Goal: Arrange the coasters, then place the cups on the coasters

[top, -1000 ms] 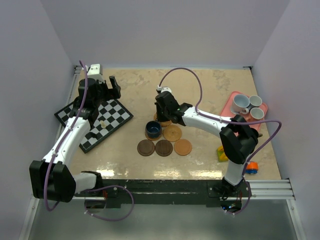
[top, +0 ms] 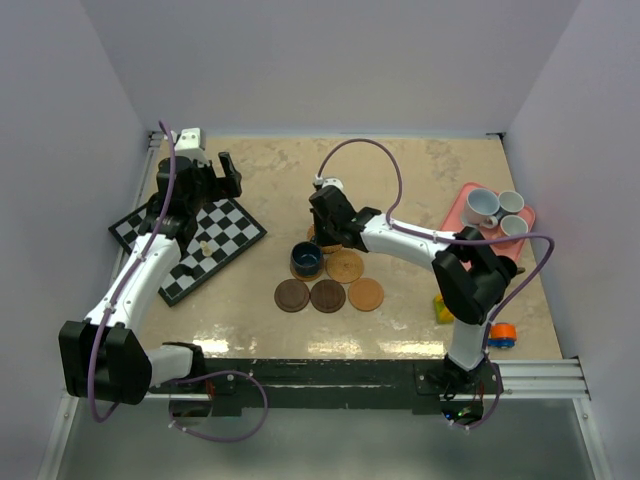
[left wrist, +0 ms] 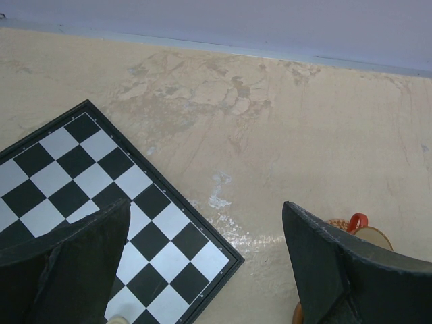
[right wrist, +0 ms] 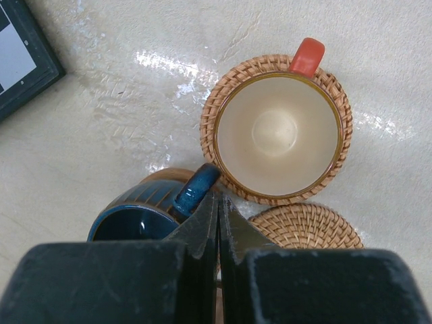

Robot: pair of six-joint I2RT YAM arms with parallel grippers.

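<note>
The dark blue cup [top: 307,259] stands on a light coaster near the table's middle; its handle [right wrist: 197,190] points toward my right fingertips in the right wrist view. A cream-inside cup with a red handle [right wrist: 277,133] sits on a wicker coaster [right wrist: 210,125], mostly covered by my right arm in the top view. My right gripper is shut beside the blue handle, with nothing visible between its fingers; whether it touches the handle I cannot tell. Over the chessboard's right side, my left gripper is open and empty.
Another wicker coaster [top: 345,266] lies bare, with dark coasters [top: 292,295] and a light one [top: 366,294] in front. A chessboard [top: 215,240] occupies the left. At the right stands a pink tray [top: 456,215] of white cups. The back middle is free.
My right arm has shifted slightly, its elbow and cable a little lower and further left. The left arm and the cups look unmoved.
</note>
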